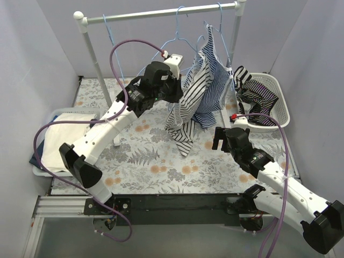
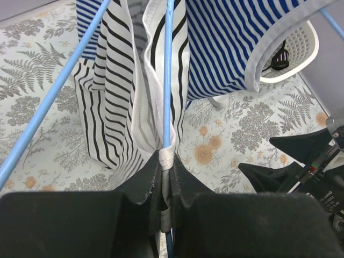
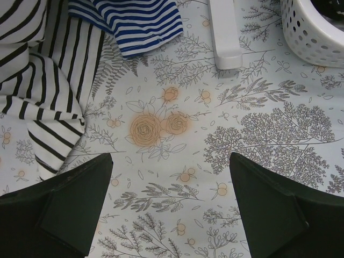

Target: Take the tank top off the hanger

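The tank top (image 1: 192, 102), white with black stripes, hangs below the rack's bar, its lower end reaching down over the floral cloth. In the left wrist view, a blue hanger arm (image 2: 167, 70) runs down into my left gripper. A white edge of the tank top (image 2: 142, 107) is bunched around that arm between the shut fingers. From above, my left gripper (image 1: 176, 94) is at the garment's left side. My right gripper (image 1: 218, 138) stands open over the cloth to the right, apart from the tank top (image 3: 59, 91), with nothing between its fingers.
A blue-and-white striped garment (image 1: 216, 80) hangs close on the right. At the back right, a white basket (image 1: 284, 115) holds dark striped cloth. Folded cloths (image 1: 67, 137) lie in a left-hand bin. The front middle of the floral cloth (image 1: 156, 174) is clear.
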